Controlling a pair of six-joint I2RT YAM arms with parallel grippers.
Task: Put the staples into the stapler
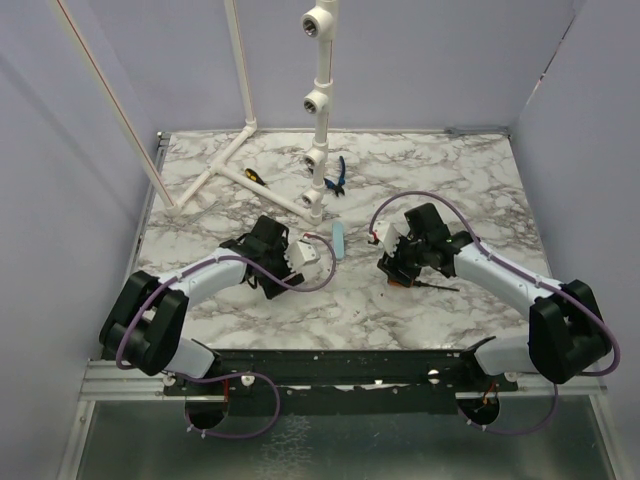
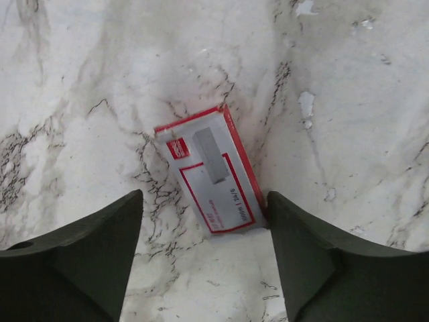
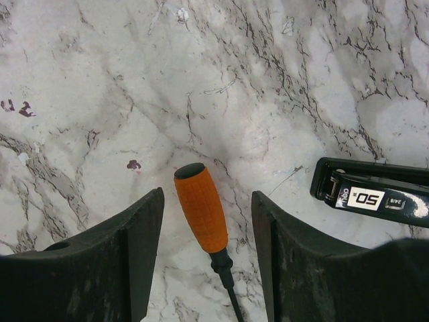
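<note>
In the left wrist view, a small white and red box [image 2: 216, 181], a grey bar on its top face, lies flat on the marble table. My left gripper [image 1: 286, 284] is part open above it, its right finger [image 2: 285, 221] overlapping the box's lower right corner in view; contact cannot be told. A black stapler [image 3: 375, 194] with a white label lies at the right of the right wrist view, cut by the frame edge. My right gripper is part open beside it, over an orange-handled screwdriver [image 3: 204, 211], with nothing held. The arm hides the stapler from above.
A light blue strip [image 1: 338, 240] lies between the arms. Farther back are blue-handled pliers [image 1: 336, 185], a yellow and black tool [image 1: 255, 176] and a white pipe frame [image 1: 265, 187] standing on the table. The front middle of the table is clear.
</note>
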